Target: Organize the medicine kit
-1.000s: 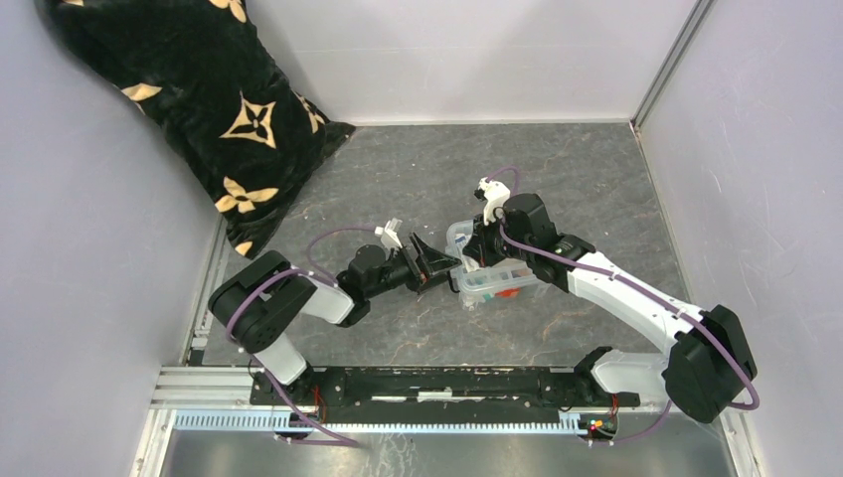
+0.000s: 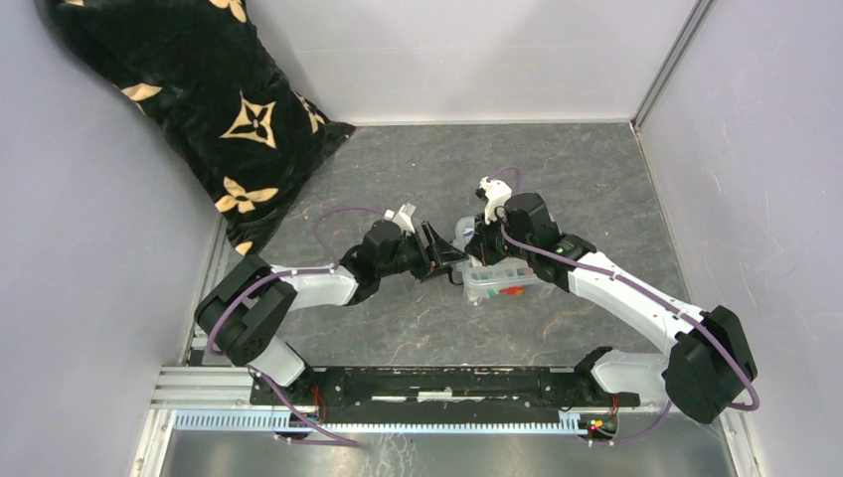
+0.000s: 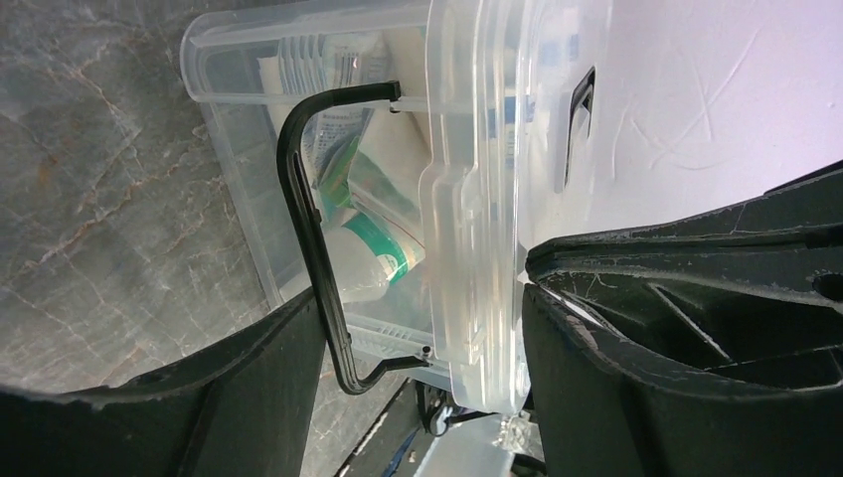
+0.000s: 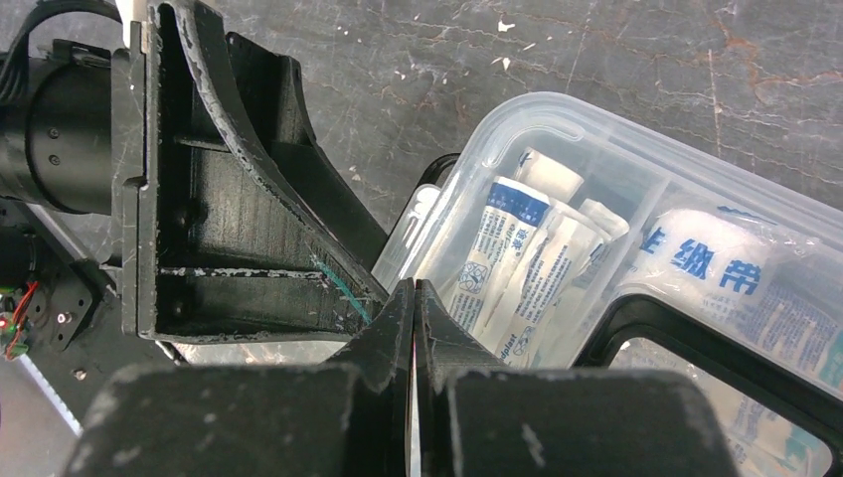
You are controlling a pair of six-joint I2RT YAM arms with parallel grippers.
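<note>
The clear plastic medicine kit [image 2: 505,283] sits mid-table between both arms, holding white packets [image 4: 507,258] and a white bottle [image 3: 363,260]. At its end, my left gripper [image 2: 450,255] is open, its fingers spread around a black handle [image 3: 298,189] and the clear side of the box in the left wrist view. My right gripper is shut at the box's rim, with nothing visible between its fingertips.
A black patterned cushion [image 2: 229,149] leans at the back left. White walls [image 2: 736,199] bound the grey table [image 2: 408,164], which is clear behind and in front of the kit.
My left arm has moved up toward the back of the table, and the kit appears shifted slightly right. The right arm has hardly moved.
</note>
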